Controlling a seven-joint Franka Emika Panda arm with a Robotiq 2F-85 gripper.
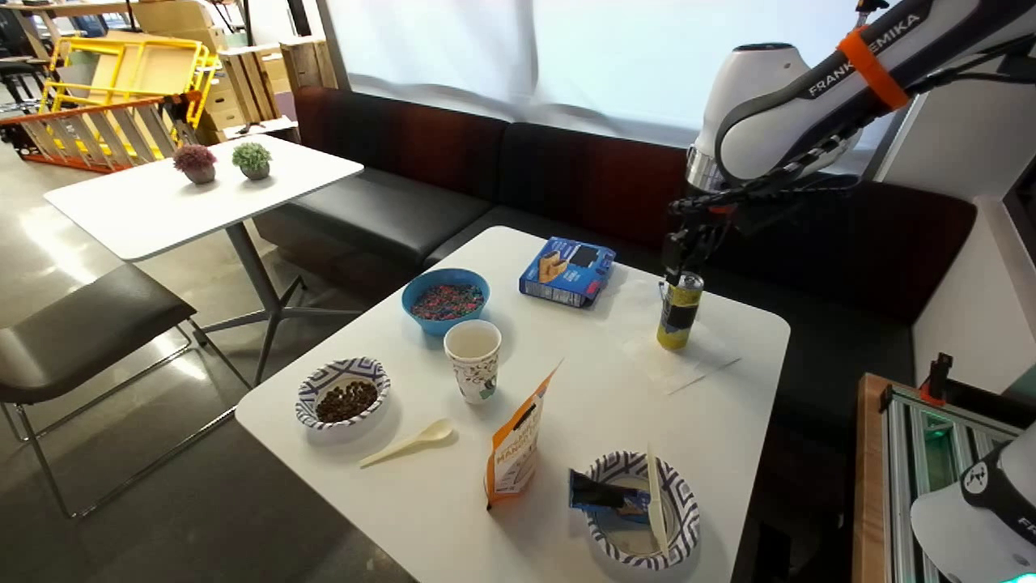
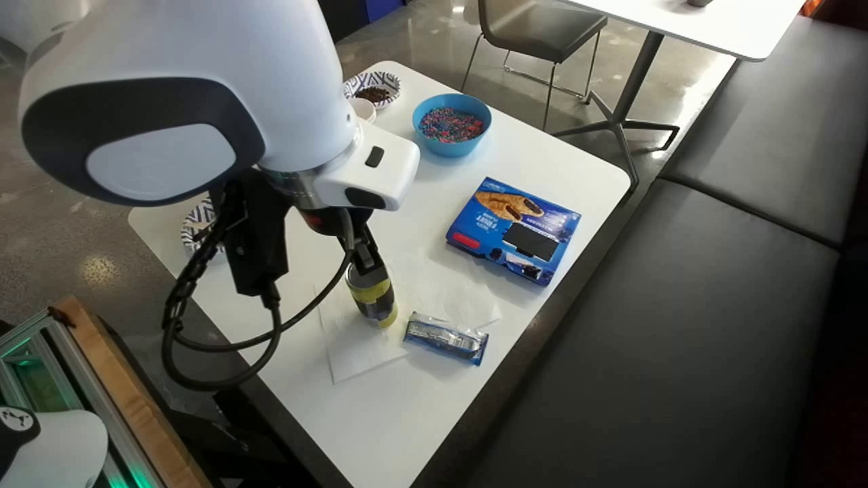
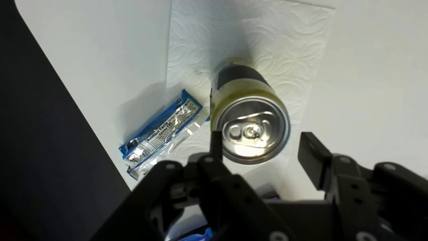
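Note:
A yellow-and-dark can [image 1: 677, 316] stands upright on a white paper napkin [image 2: 348, 351] near the table's far right corner. My gripper is at the can's top, its fingers part open. In the wrist view the left finger [image 3: 216, 146] overlaps the can's rim, while a gap shows between the rim and the right finger. Whether the left one touches the can, I cannot tell. Beside the can lies a blue wrapped bar [image 2: 445, 337], partly on the napkin.
A blue snack box [image 2: 514, 230] and a blue bowl of colourful bits [image 1: 447, 300] lie farther along the table. A paper cup [image 1: 473, 361], a spoon [image 1: 408, 442], an orange pouch [image 1: 515, 452] and two patterned bowls occupy the rest. Bare tabletop surrounds the napkin.

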